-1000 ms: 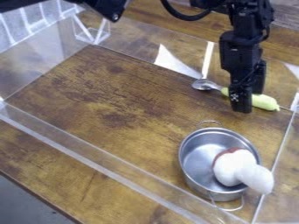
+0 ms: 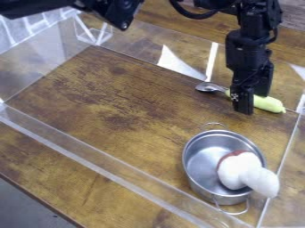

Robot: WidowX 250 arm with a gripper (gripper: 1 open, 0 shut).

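My gripper (image 2: 247, 96) is low at the right, open, over a pale green elongated object (image 2: 269, 104) that looks like a vegetable and is partly hidden by the fingers. A metal spoon (image 2: 208, 87) lies just left of it. At the lower right a steel pot (image 2: 202, 165) holds a white object (image 2: 248, 175) that sticks out over its rim.
Clear plastic walls border the wooden board (image 2: 107, 107) along the left, back and right. White pieces stand near the back wall. The middle and left of the board are free.
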